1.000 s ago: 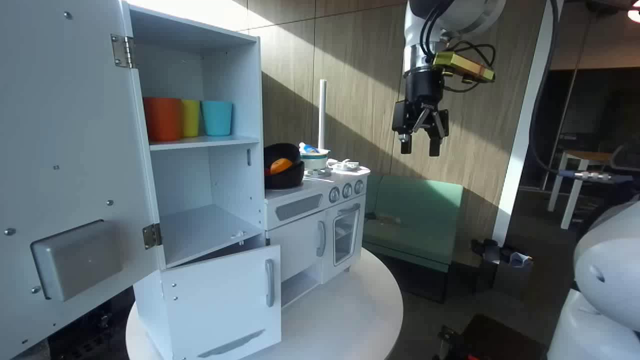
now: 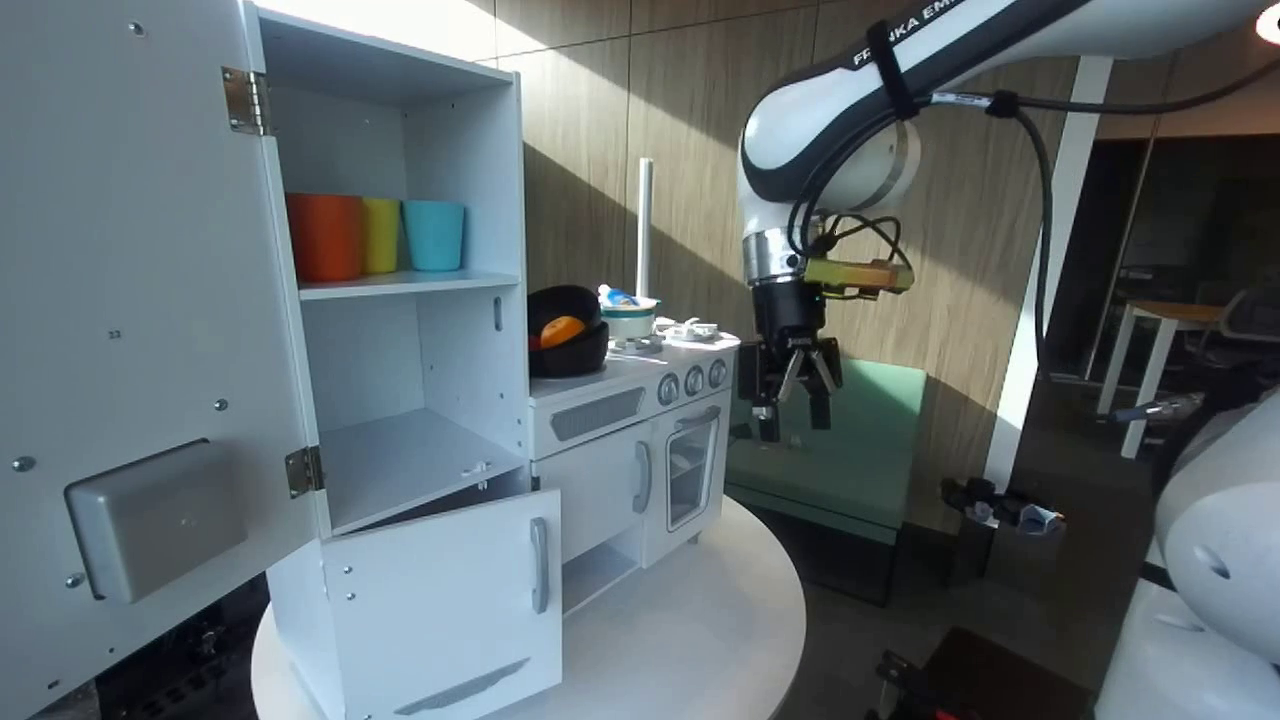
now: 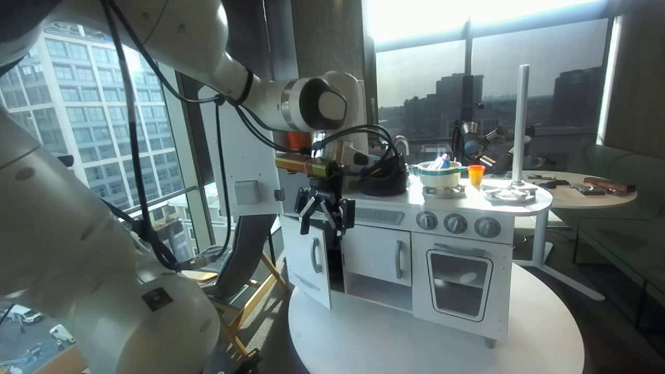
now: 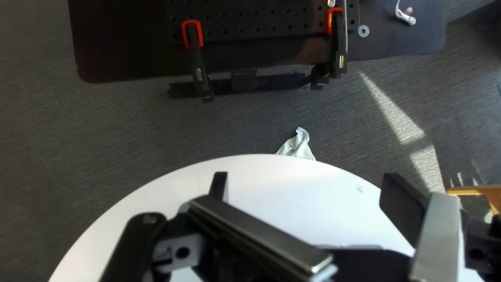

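Note:
My gripper (image 2: 793,418) points downward in the air to the right of the white toy kitchen in exterior view 1. Its fingers are apart, with nothing between them. In exterior view 2 the gripper (image 3: 325,221) appears in front of the partly open lower cupboard door (image 3: 306,258), though it is closer to the camera than the door. The wrist view has both fingers (image 4: 437,239) spread above the white round table (image 4: 300,190). The tall upper door (image 2: 144,300) stands wide open, and the lower door (image 2: 450,606) is ajar.
Orange, yellow and blue cups (image 2: 433,235) stand on the cupboard shelf. A black pan (image 2: 576,352) and a white pot (image 3: 439,174) rest on the stove top. An orange cup (image 3: 475,175) is beside the pot. Bare table lies before the kitchen.
In exterior view 1 my gripper has come down and moved left, closer to the toy kitchen. Its fingers remain apart. Doors, cups and pans stay where they were.

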